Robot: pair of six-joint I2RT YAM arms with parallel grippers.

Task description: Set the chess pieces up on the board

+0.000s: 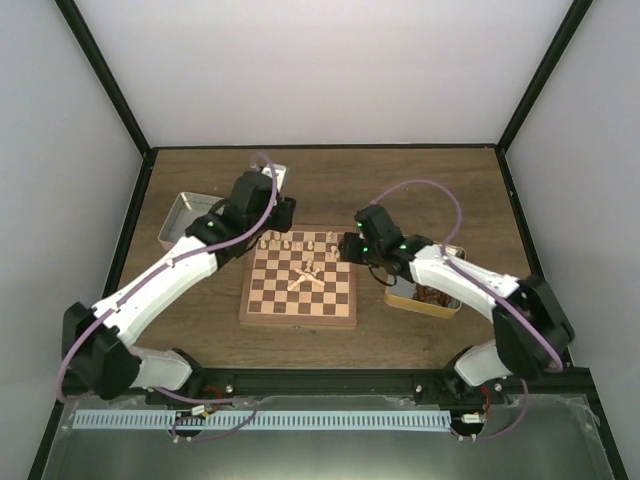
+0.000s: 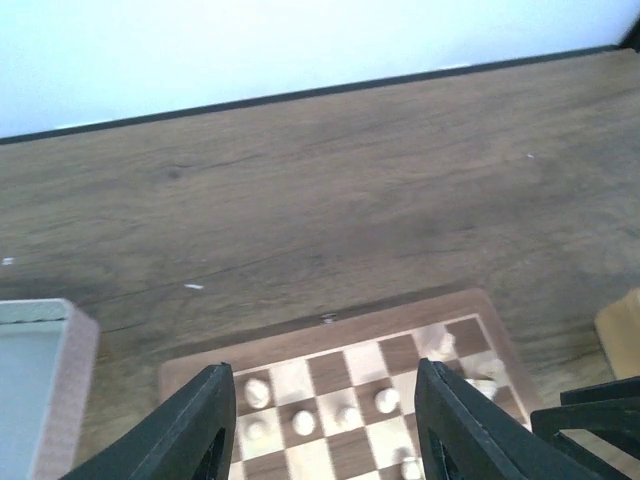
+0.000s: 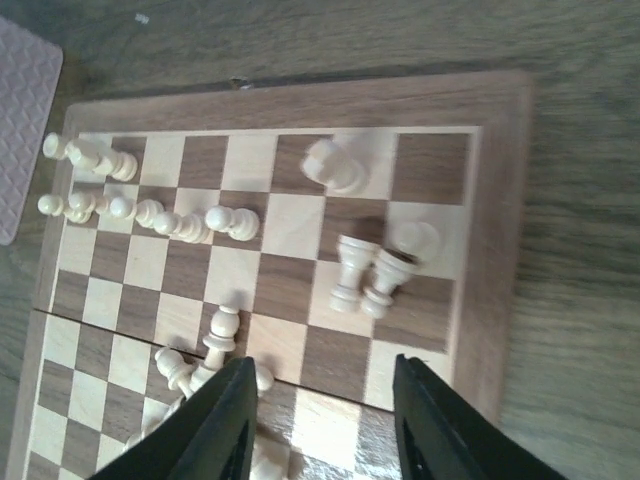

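Note:
The chessboard (image 1: 298, 305) lies centred on the table, white pieces standing along its far part. Near the board's middle several white pieces lie tipped in a pile (image 3: 222, 335); two white rooks (image 3: 352, 270) are grouped at the right. My left gripper is over the board's upper left, part open, its fingers framing the far pieces with none visibly held. My right gripper hangs over the board's right side, its fingers apart with nothing visibly between them.
An empty grey tray (image 1: 180, 215) sits left of the board. A yellow bin (image 1: 420, 308) with dark pieces is at the right, partly under the right arm. The table's back is clear.

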